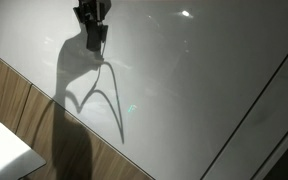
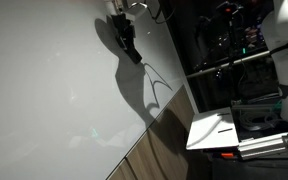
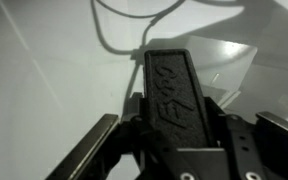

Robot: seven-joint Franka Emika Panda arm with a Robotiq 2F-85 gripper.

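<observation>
A black eraser with raised EXPO lettering [image 3: 172, 85] sits between the fingers of my gripper, which is shut on it. Its far end points out over a glossy white surface [image 1: 204, 70]. In exterior view 1 the eraser [image 1: 94, 38] is at the top, left of centre, below the dark gripper [image 1: 92, 22]. Exterior view 2 has the eraser [image 2: 129, 48] near the top middle. Whether it touches the surface I cannot tell. A small green mark [image 1: 132, 108] shows on the white surface, lower right of the eraser.
A wood-grain strip [image 1: 44, 110] borders the white surface at the lower left. Beyond it is a white panel [image 1: 6, 150]. Looping cord-like shadows fall near the gripper. Dark equipment [image 2: 239, 60] stands at the right in exterior view 2. Most of the white surface is clear.
</observation>
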